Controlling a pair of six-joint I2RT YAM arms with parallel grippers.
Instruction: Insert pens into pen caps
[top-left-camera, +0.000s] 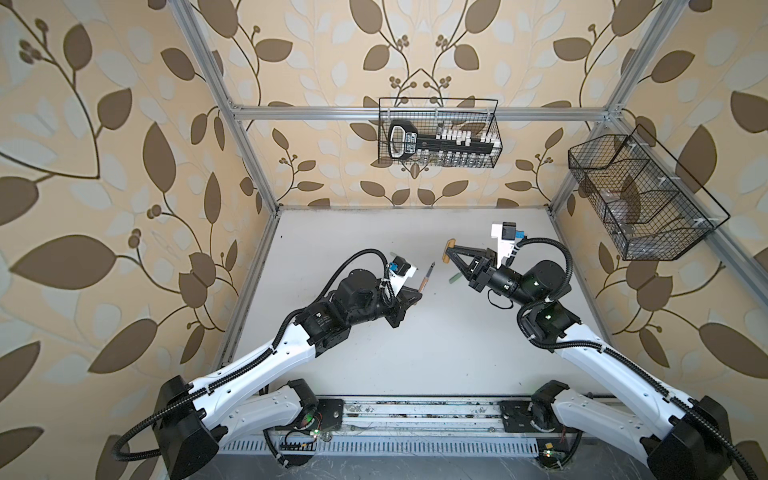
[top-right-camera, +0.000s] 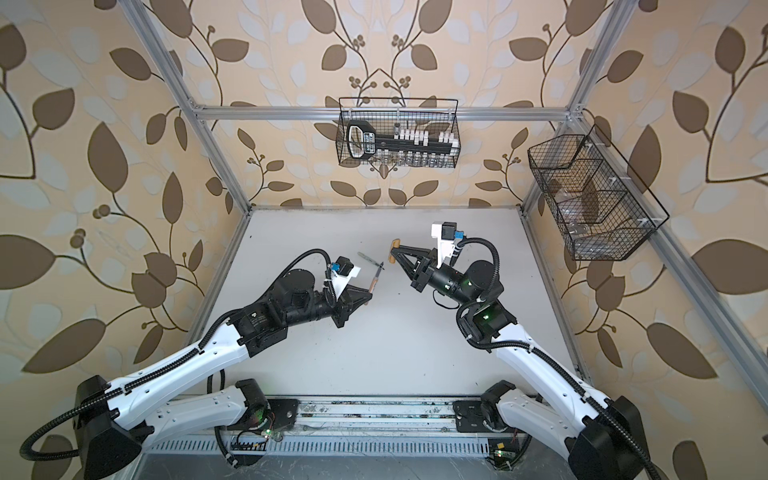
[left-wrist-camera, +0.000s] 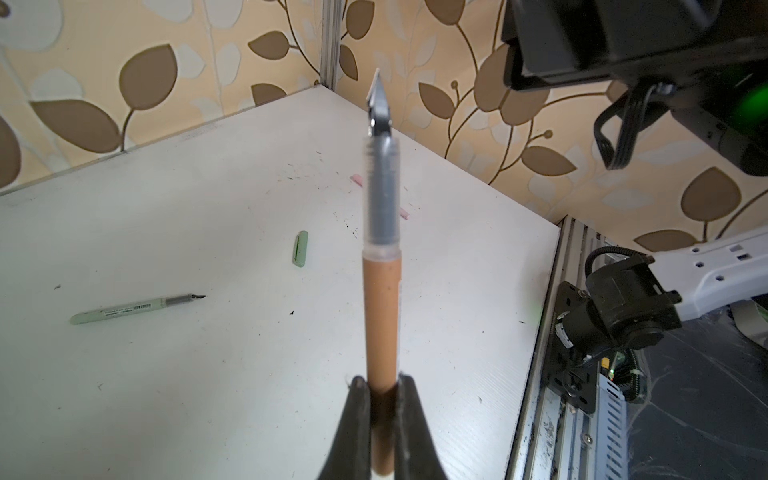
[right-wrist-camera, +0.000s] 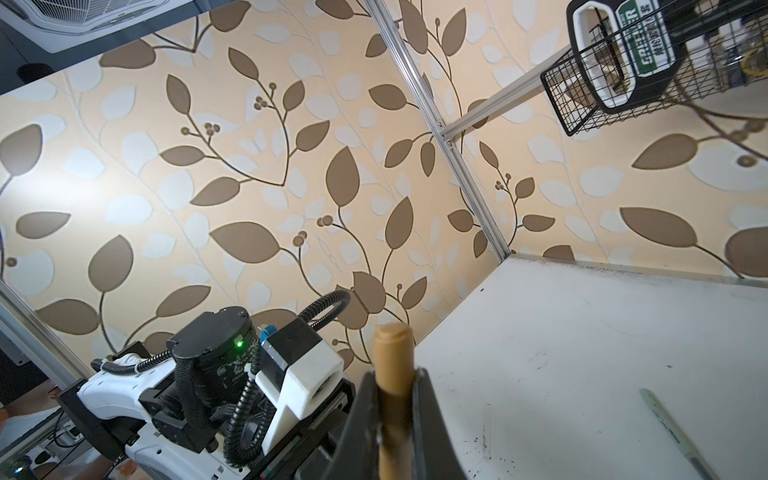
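An orange fountain pen (left-wrist-camera: 381, 312), uncapped and upright with its nib up, is held in my left gripper, which is shut on it. My right gripper is shut on an upright orange pen cap (right-wrist-camera: 393, 360), a short distance right of the pen in both top views. A green pen (left-wrist-camera: 120, 310) lies uncapped on the white table, nib exposed, with a green cap (left-wrist-camera: 300, 249) apart from it. A pink item (left-wrist-camera: 356, 181), partly hidden behind the orange pen, lies farther back.
The white table (top-left-camera: 336, 240) has open space around the arms. A wire basket (top-left-camera: 440, 160) with items hangs on the back rail; another wire basket (top-left-camera: 640, 200) hangs on the right side.
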